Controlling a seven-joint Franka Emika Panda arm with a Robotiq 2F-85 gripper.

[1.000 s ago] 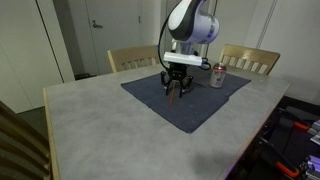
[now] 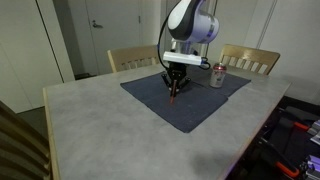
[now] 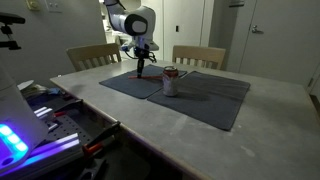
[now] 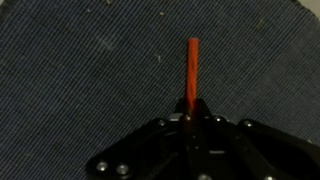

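Note:
A thin red-orange stick (image 4: pixel 193 72) juts out from the fingertips of my gripper in the wrist view, over dark ribbed cloth. My gripper is shut on the stick's near end. Seen in exterior view 1, the stick (image 2: pixel 172 98) points down below the gripper (image 2: pixel 173 90), close above or touching the dark mat (image 2: pixel 195 118); which of the two I cannot tell. Exterior view 2 shows the red stick (image 3: pixel 139 74) small under the arm, over the far dark mat (image 3: pixel 118 87).
A can-like container (image 3: pixel 170 83) with a reddish top stands between the dark mats. A second mat (image 3: pixel 215 100) lies beside it. Chairs (image 2: pixel 135 58) stand around the table. The pale tabletop (image 2: pixel 100 125) is broadly clear.
In exterior view 1 the gripper's fingers look closer together around the stick than a second ago. The arm stays in nearly the same place.

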